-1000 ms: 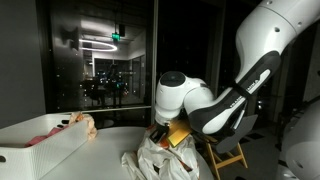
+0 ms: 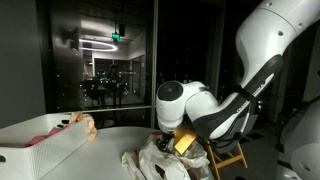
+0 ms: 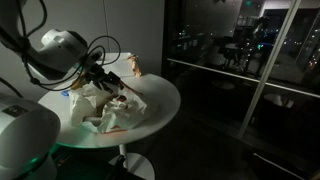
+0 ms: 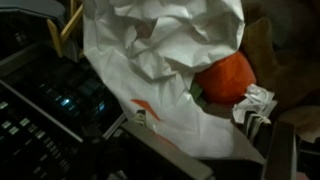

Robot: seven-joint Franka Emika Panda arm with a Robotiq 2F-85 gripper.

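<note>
A crumpled white bag (image 2: 154, 160) stands on the round white table (image 3: 164, 105). My gripper (image 2: 163, 141) is low over its mouth; in exterior view 2 the bag (image 3: 122, 112) lies just below the hand. From the wrist, my open gripper has its dark fingers (image 4: 165, 150) spread apart at the bottom edge. White bag material (image 4: 190, 115) spreads across the space ahead of and between them. A red-orange round object (image 4: 226, 79) shows beside the bag's folds, with a crumpled whitish wrapper (image 4: 256, 103) near it. Whether the fingers touch the bag, I cannot tell.
At the left of exterior view 1 is a white open box (image 2: 40, 158) with pinkish-orange cloth-like items (image 2: 84, 122) at its far end. A yellow wooden chair frame (image 2: 229, 157) stands behind the arm. Bare tabletop lies between box and bag.
The arm has come down slightly, bringing the hand lower against the bag. A reddish patch near the gripper one second ago no longer shows in exterior view 1. The box has not moved.
</note>
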